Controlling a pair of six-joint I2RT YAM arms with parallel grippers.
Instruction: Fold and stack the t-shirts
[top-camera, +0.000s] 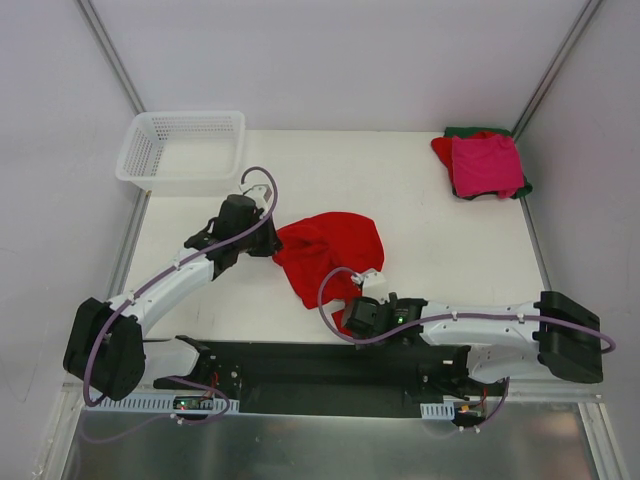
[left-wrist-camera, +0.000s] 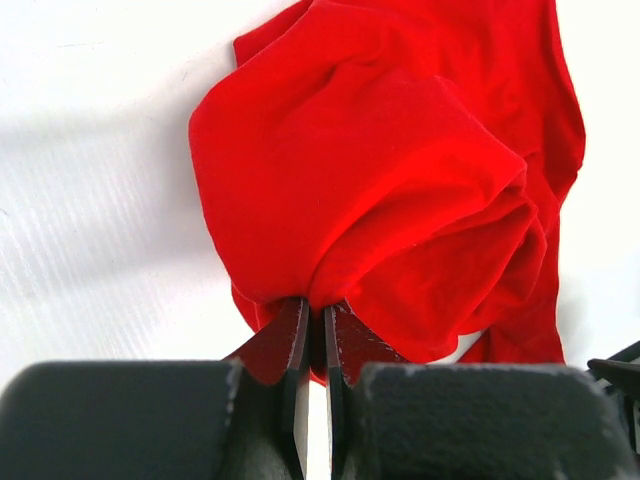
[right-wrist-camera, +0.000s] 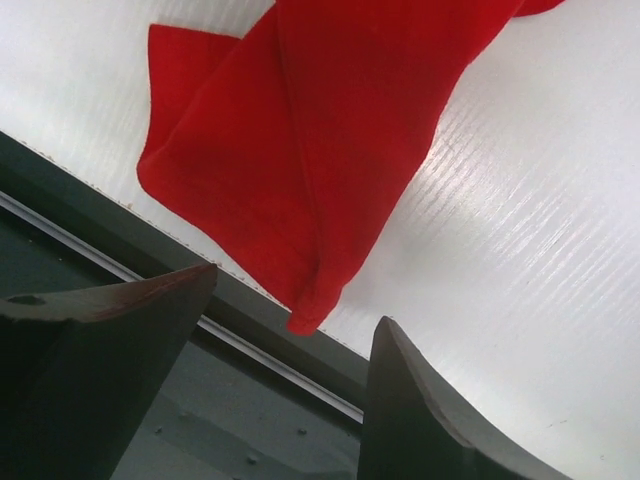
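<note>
A crumpled red t-shirt (top-camera: 345, 240) lies bunched on the white table. My left gripper is shut on a gathered part of it, with the red cloth rising in folds from between the fingertips. In the right wrist view a pointed end of the red shirt (right-wrist-camera: 290, 180) reaches to the table's front edge. My right gripper stands open there, its fingers apart on either side of the cloth's tip. In the top view the right arm hides part of the shirt's near end.
A stack of folded shirts (top-camera: 487, 165), pink on top with red and dark green beneath, sits at the far right. The white basket (top-camera: 182, 186) stands at the far left. Between them the back of the table (top-camera: 345, 165) is clear.
</note>
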